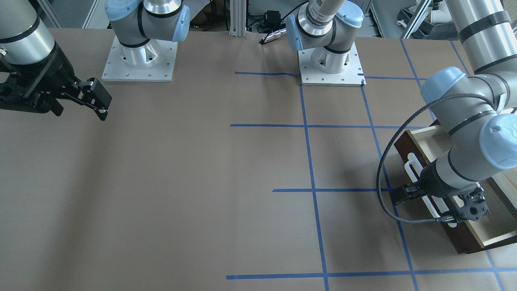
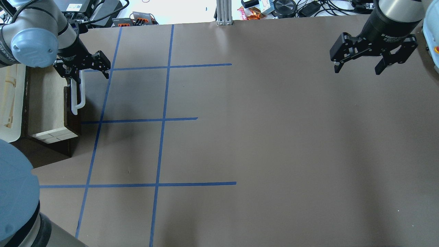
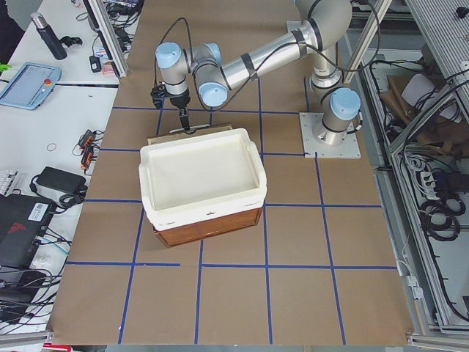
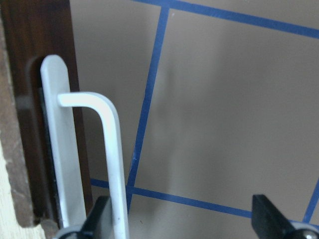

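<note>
A dark wooden box with a pale drawer (image 2: 47, 98) sits at the left of the top view and at the right of the front view. A white handle (image 4: 112, 144) runs along the drawer's dark front. My gripper is at that handle, fingers spread wide in the wrist view, one finger against or just beside the handle bar. In the left view a white tray (image 3: 201, 176) rests on the box. Nothing is held between the fingers.
Taped blue grid lines cover the table (image 1: 194, 194), whose middle is clear. A second arm's black gripper (image 2: 370, 53) is at the top right of the top view. Other arm bases (image 1: 329, 77) stand at the back.
</note>
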